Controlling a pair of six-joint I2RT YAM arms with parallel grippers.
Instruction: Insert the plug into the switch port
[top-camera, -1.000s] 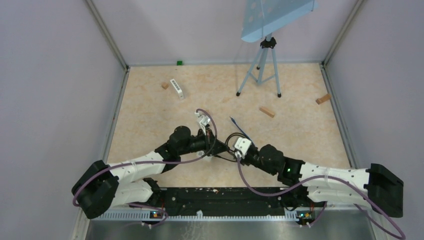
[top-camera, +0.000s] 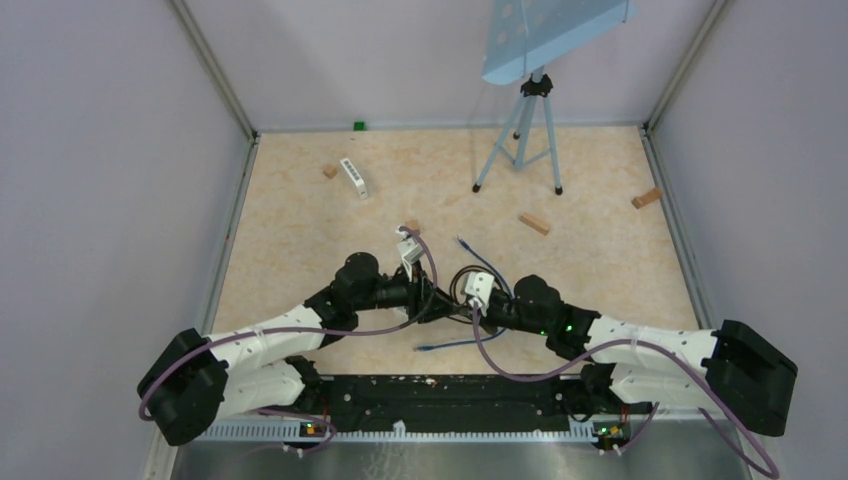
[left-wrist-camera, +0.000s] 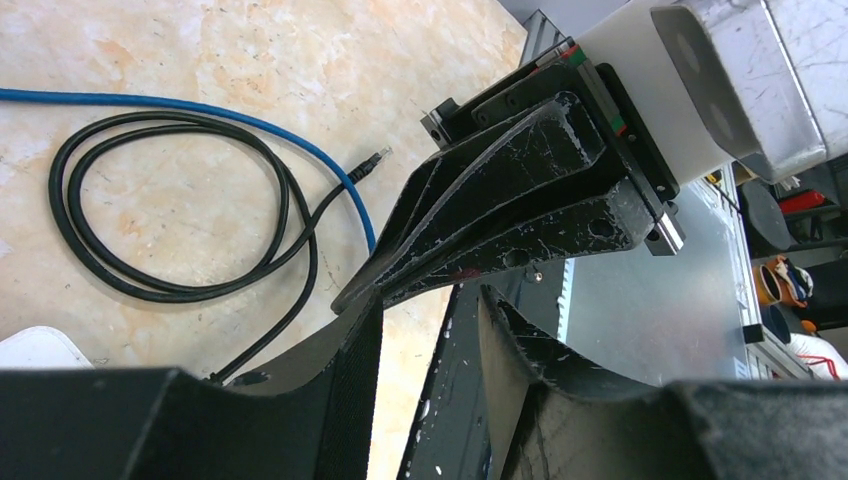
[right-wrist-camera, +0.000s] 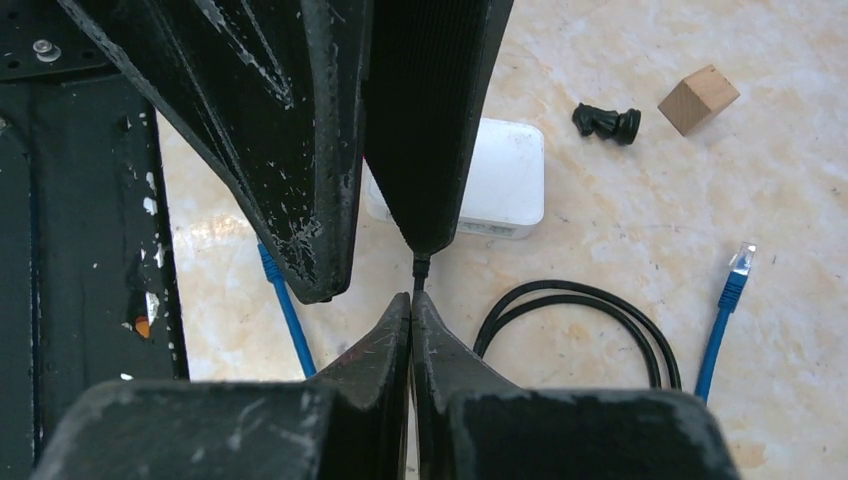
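The white switch (right-wrist-camera: 505, 170) lies flat on the table, partly behind my left gripper. That gripper stands part open in the left wrist view, its fingers (left-wrist-camera: 350, 400) apart with nothing between them. My right gripper is shut close by it, with nothing showing in its fingers. A looped black cable (left-wrist-camera: 165, 290) rests on the table with one clear plug (left-wrist-camera: 378, 160) visible. Its other end (right-wrist-camera: 421, 268) points toward the switch, partly covered by a left finger. The blue cable (top-camera: 450, 345) lies loose, one clear plug (right-wrist-camera: 742, 258) showing.
A black chess piece (right-wrist-camera: 607, 123) and a wooden block (right-wrist-camera: 698, 100) sit beyond the switch. A white power strip (top-camera: 354, 178) and a tripod (top-camera: 530, 120) stand farther back. Another block (top-camera: 534, 223) lies right of centre.
The right arm has moved slightly left, closer to the left gripper. A length of blue cable now shows on the table in front of the grippers, where none was visible before.
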